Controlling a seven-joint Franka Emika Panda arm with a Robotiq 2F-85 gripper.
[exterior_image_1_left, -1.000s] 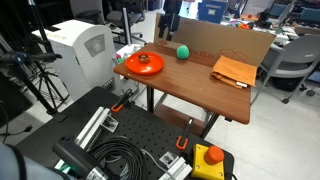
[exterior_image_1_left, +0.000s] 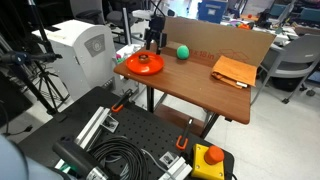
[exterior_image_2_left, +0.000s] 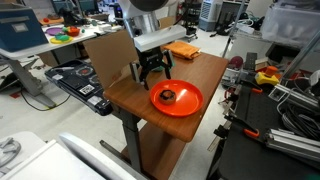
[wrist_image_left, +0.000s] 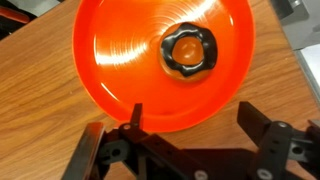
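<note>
A round orange-red plate (exterior_image_1_left: 146, 69) lies at the table's left end in exterior view 1. On it sits a dark, glossy ring resembling a chocolate donut (wrist_image_left: 206, 52), off the plate's centre in the wrist view. My gripper is open, its fingers (wrist_image_left: 252, 117) wide apart with nothing between them. It hangs above the table beside the plate (exterior_image_2_left: 188, 116), as exterior view 2 shows, apart from the donut (exterior_image_2_left: 167, 97). In the wrist view the fingertips overlap the plate's near edge, and the donut appears beyond them.
A green rounded object (exterior_image_1_left: 183, 52) stands near the table's back edge, with an orange cloth (exterior_image_1_left: 236, 71) at its right. The wooden tabletop (exterior_image_1_left: 195, 87) between plate and cloth is clear. A cardboard panel (exterior_image_1_left: 225, 42) rises along the back.
The gripper has come down and to the left in exterior view 1, closer to the plate. Plate, donut, green object and cloth have stayed in place.
</note>
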